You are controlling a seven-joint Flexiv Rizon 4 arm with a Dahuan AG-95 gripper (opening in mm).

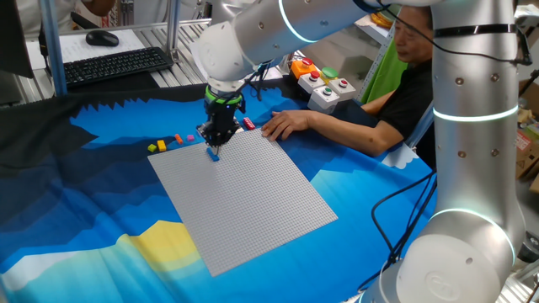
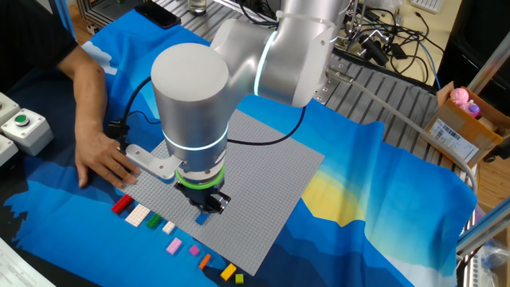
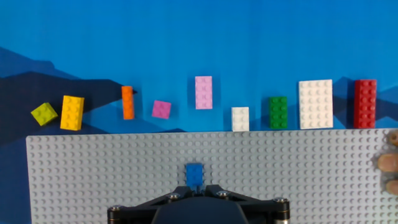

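A small blue brick [image 3: 194,174] is at the grey baseplate [image 3: 112,168], close to its edge on the side of the loose bricks. My gripper is right at this brick, its dark fingers reaching down to it from above. In exterior view 1 the blue brick [image 1: 213,155] shows just below the gripper [image 1: 213,146]. From exterior view 2, the blue brick [image 2: 202,218] peeks out beneath the gripper's dark body. The fingertips are partly hidden, so I cannot tell whether they grip the brick or stand apart from it.
Beyond the baseplate edge lies a row of loose bricks, among them yellow [image 3: 72,112], orange [image 3: 127,102], pink [image 3: 204,93], green [image 3: 278,112], white [image 3: 316,104] and red [image 3: 365,104]. A person's hand [image 2: 107,159] rests on a baseplate corner. Most of the plate is bare.
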